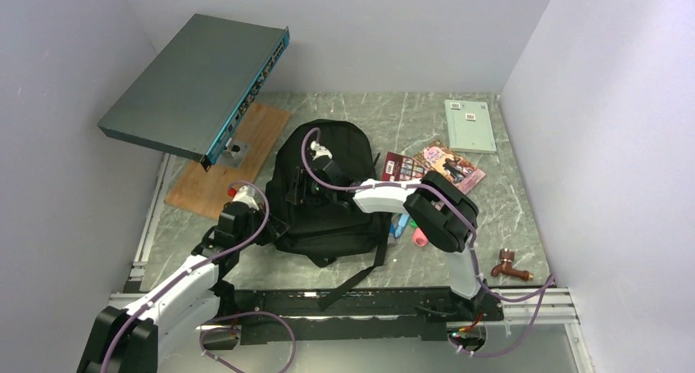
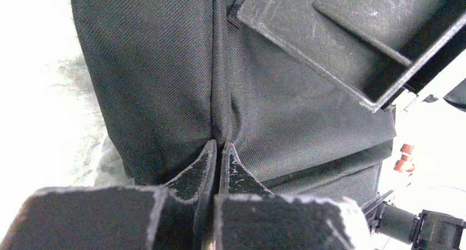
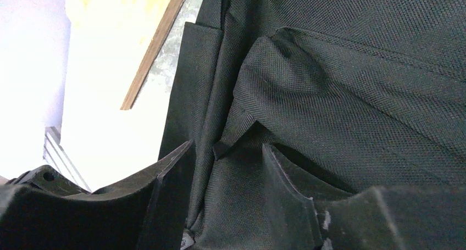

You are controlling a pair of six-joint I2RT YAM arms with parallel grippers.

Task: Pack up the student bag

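A black backpack (image 1: 344,225) lies in the middle of the grey surface, filling both wrist views. My left gripper is shut at its left side, its tips pressed against a fold of fabric; whether any cloth is between them is hard to tell. My right gripper hangs over the bag's left part, fingertips apart, above a fold and seam with nothing gripped. At the right lie two books (image 1: 451,164) and small coloured items, including a pink one (image 1: 420,237), partly behind the right arm.
A wooden board (image 1: 187,190) and an overhanging dark metal box (image 1: 197,78) are at the left. A pale green board (image 1: 470,127) lies at back right, a brown fitting (image 1: 512,270) at front right. Walls enclose the sides and back.
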